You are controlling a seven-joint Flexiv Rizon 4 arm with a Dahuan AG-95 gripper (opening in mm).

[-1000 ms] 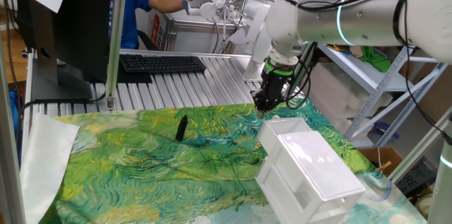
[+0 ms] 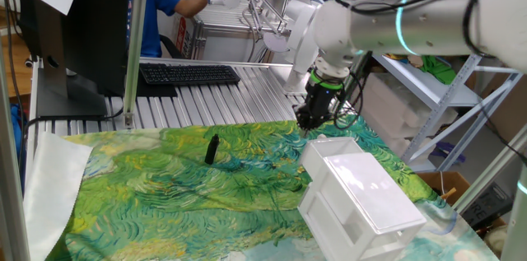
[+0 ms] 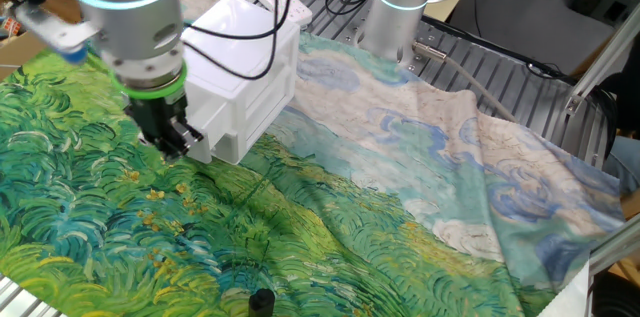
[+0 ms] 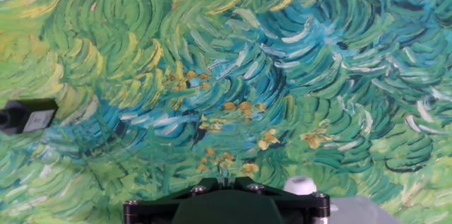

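Note:
A white drawer unit [image 2: 375,191] stands on the painted cloth, with its upper drawer [image 2: 328,147] pulled partly out. In exterior view 1, my gripper [image 2: 306,121] is low, just beyond the drawer's front end. Exterior view 2 has the gripper [image 3: 178,145] close beside the drawer front; contact cannot be made out. From the wrist, the gripper looks shut, its fingertips together and nothing visible between them. A white rounded knob [image 4: 301,185] shows just right of the fingers. A black cylindrical object [image 2: 212,150] stands upright on the cloth, well away from the gripper.
The patterned cloth [image 2: 181,203] is mostly bare left of the drawer unit. Behind it lie a keyboard [image 2: 189,74] and a monitor [image 2: 78,43]. A person in blue [image 2: 160,10] sits at the back. Cables hang from my arm.
The arm and gripper shift only very slightly and end close to where they were. Drawer unit and black object stay put. The person's hand in the background moves a little.

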